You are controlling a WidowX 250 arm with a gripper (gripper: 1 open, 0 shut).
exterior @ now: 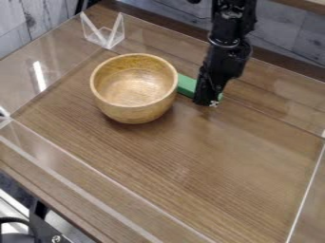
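My black gripper (210,93) reaches down from the top of the view to the table, at the right side of a green object (191,86). Its fingertips are low over that object's right end; whether anything is between them is hard to tell, and they look close together. A yellow-tan bowl (133,88) sits just left of the green object, partly alongside it.
A clear plastic item (103,30) stands at the back left. The wooden table (178,171) is bare across the front and right. Its raised edges border the view, with a grey wall behind.
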